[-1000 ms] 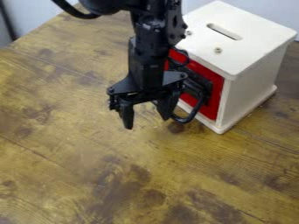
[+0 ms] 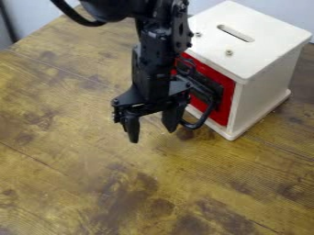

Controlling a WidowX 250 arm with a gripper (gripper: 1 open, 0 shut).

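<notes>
My black gripper (image 2: 152, 120) hangs open over the wooden tabletop in the middle of the camera view, fingers pointing down, with nothing seen between them. Just to its right stands a white box (image 2: 255, 87) with a red front face (image 2: 221, 112), a slot and small round studs on its top. The arm hides much of the red face.
The wooden surface (image 2: 86, 174) is clear to the left and in front. The white box takes up the upper right. A grey edge shows at the top left corner.
</notes>
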